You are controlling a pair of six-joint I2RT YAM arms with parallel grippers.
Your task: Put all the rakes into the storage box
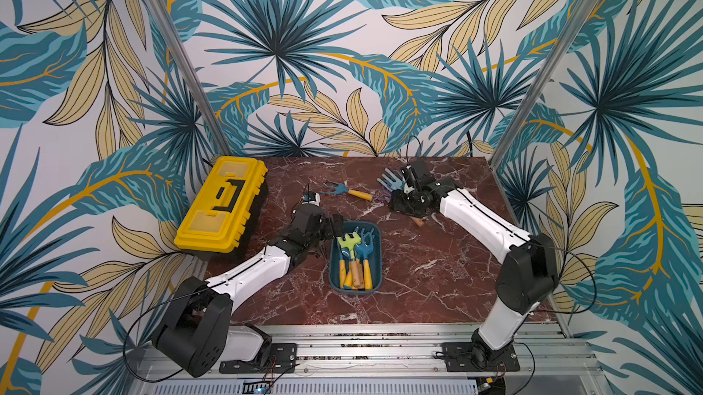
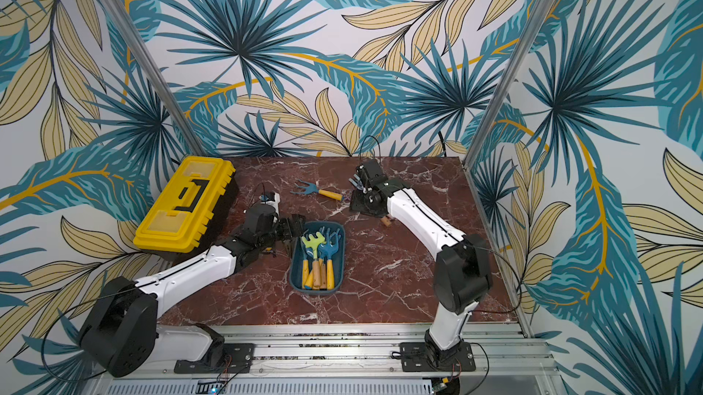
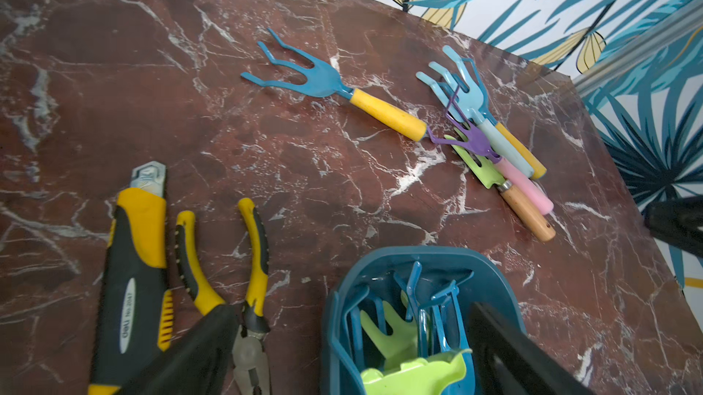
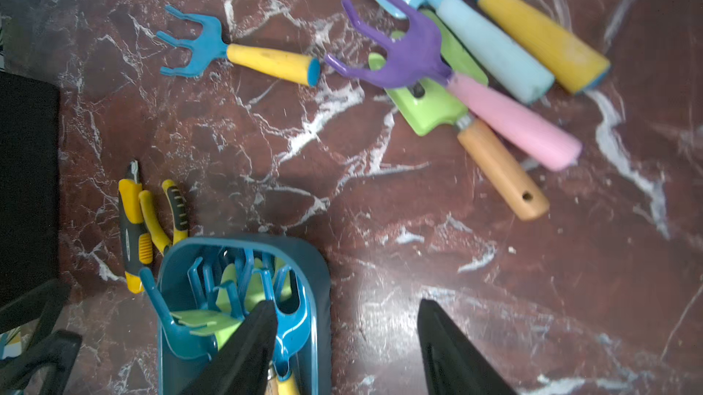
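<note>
The teal storage box (image 1: 381, 261) stands at the table's front middle and holds several rakes with yellow and wooden handles, heads upward. My left gripper is open above its left rear rim, nothing between its fingers. A blue rake with a yellow handle (image 4: 271, 62) lies behind the box. Farther right is a loose pile: a purple rake with a pink handle (image 4: 505, 115), a green one with a wooden handle (image 4: 501, 164) and blue ones with pale blue (image 4: 498, 47) and yellow handles (image 4: 545, 36). My right gripper hovers nearby, its fingers apart and empty.
Pliers (image 3: 256, 278) and a yellow-black utility knife (image 3: 135, 278) lie left of the storage box. A yellow toolbox (image 1: 223, 204) occupies the table's left side. Bare tabletop (image 1: 439, 278) extends to the right of the storage box.
</note>
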